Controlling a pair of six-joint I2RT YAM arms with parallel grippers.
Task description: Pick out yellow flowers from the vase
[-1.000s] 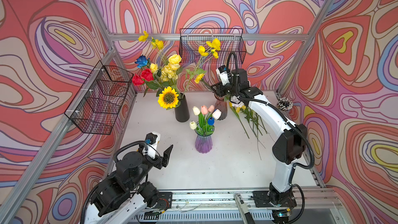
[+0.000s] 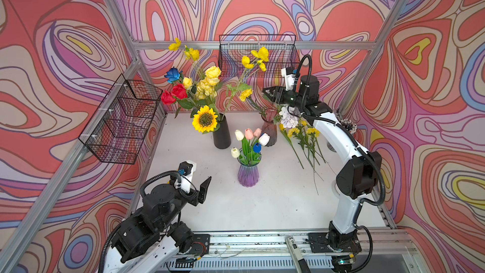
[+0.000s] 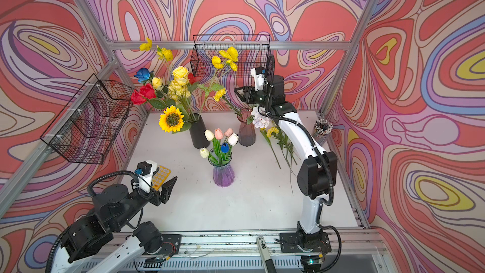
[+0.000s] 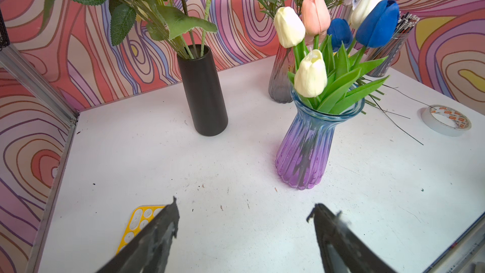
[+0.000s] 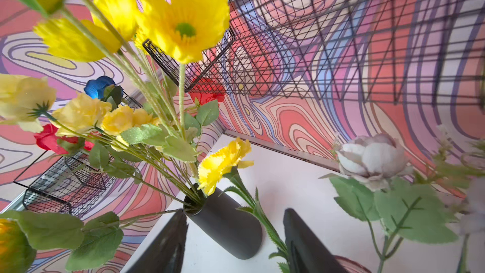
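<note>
A black vase (image 2: pixel 221 134) holds yellow flowers (image 2: pixel 212 73), a sunflower (image 2: pixel 204 118), red roses and a blue bloom. A single yellow flower (image 5: pixel 222 164) on a leafy stem leans from the lower middle of the right wrist view, beside the black vase. My right gripper stands open at that stem, its fingertips either side of it in that view; whether they touch it I cannot tell. More yellow flowers (image 3: pixel 272 131) lie on the table at right. My left gripper is open over the front left, nothing between its fingers.
A purple vase of tulips (image 4: pixel 303 156) stands mid-table. Wire baskets (image 2: pixel 121 126) hang at left and back. A yellow tray (image 4: pixel 135 222) lies near my left gripper, a tape roll (image 4: pixel 444 127) at right. The front middle is clear.
My right arm has risen and shifted a little to the right since about a second ago. My left arm has not moved.
</note>
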